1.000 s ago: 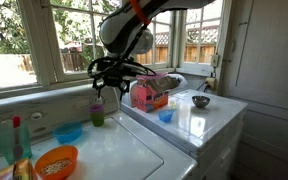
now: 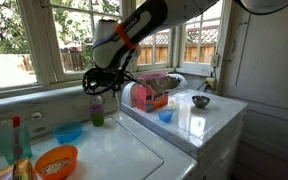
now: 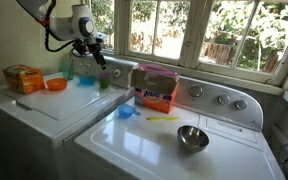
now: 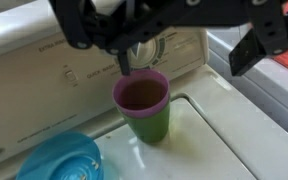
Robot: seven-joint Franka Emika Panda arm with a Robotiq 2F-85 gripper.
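My gripper stands open above the washer top, its dark fingers spread wide in the wrist view with nothing between them. Below it a green cup with a purple rim point(image 4: 144, 108) stands upright, empty as far as its inside shows. In exterior view 1 the gripper point(image 2: 106, 84) hangs just over that cup point(image 2: 97, 116), apart from it. A blue bowl point(image 4: 64, 158) lies beside the cup on the same white lid.
An orange bowl point(image 2: 56, 162), a green bottle point(image 2: 16, 140) and a colorful box point(image 3: 24, 79) share the left machine. On the right one stand a detergent box point(image 3: 156, 88), a blue scoop point(image 3: 126, 111), a yellow item point(image 3: 163, 119) and a metal bowl point(image 3: 192, 139). The control panel point(image 4: 54, 65) rises behind the cup.
Over the last second the arm has shifted left in exterior view 1, and the gripper now hangs more directly over the cup. The objects stay where they were.
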